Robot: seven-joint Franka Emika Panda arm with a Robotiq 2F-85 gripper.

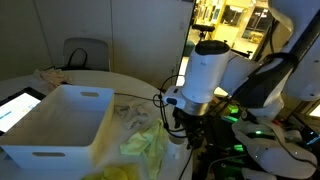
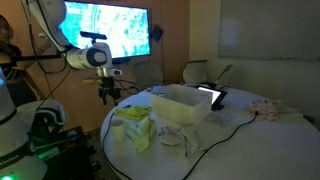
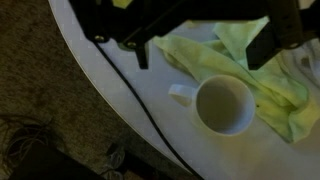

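Note:
A white mug [image 3: 225,106] stands upright on the white table [image 3: 180,130], its handle pointing left in the wrist view. It is also seen near the table edge as a white mug [image 2: 118,130] in exterior view 2. My gripper is open above the table, its two dark fingers [image 3: 266,46] apart with nothing held. The mug sits below the finger line in the wrist view. In exterior view 1 the gripper [image 1: 186,134] hangs over the mug's area and partly covers it. A pale green cloth [image 1: 152,141] lies beside the mug.
A white open box [image 1: 62,151] stands on the table near a lit tablet [image 1: 14,112]. Grey-white cloths [image 2: 178,138] and a yellow cloth [image 1: 118,173] lie loose. A black cable [image 3: 135,92] runs past the mug along the table edge.

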